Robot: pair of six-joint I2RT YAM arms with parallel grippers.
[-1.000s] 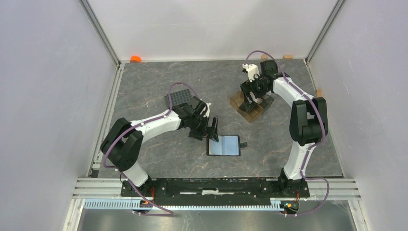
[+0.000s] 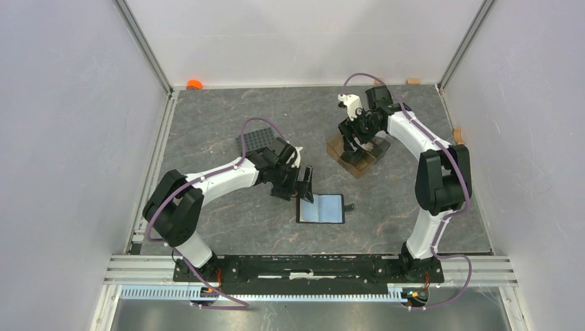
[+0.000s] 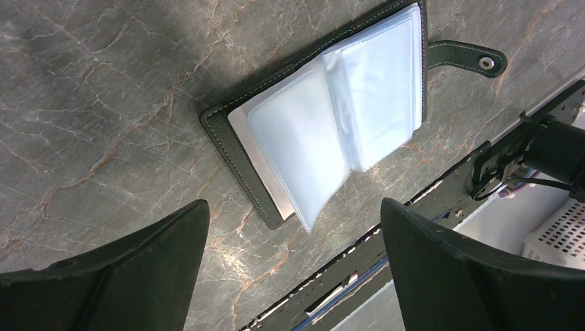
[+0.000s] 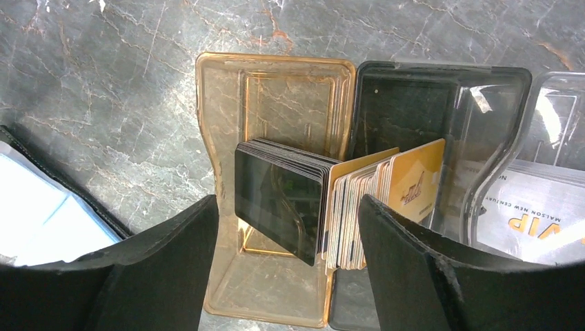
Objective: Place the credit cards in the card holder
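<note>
The card holder [image 3: 303,134] lies spread flat on the table, dark green with clear sleeves and a snap strap [image 3: 465,56]. Above its left edge in the top view hangs my left gripper [image 2: 308,184], open and empty. A leaning stack of black cards [image 4: 283,196] rests across an amber clear tray [image 4: 276,103], with orange and white cards [image 4: 417,181] behind it in the neighbouring tray. White VIP cards [image 4: 534,217] sit in another clear tray at the right. My right gripper stands open over the black stack, nothing gripped.
A dark grey ribbed mat [image 2: 256,140] lies behind my left arm. The smoky tray [image 4: 403,103] adjoins the amber one. Small orange blocks stand along the back and right edges. Bare table [image 2: 386,214] is free right of the holder.
The right gripper has moved slightly left in the top view. The amber tray with its cards has shifted a little to the left as well. The left arm and the holder look unmoved.
</note>
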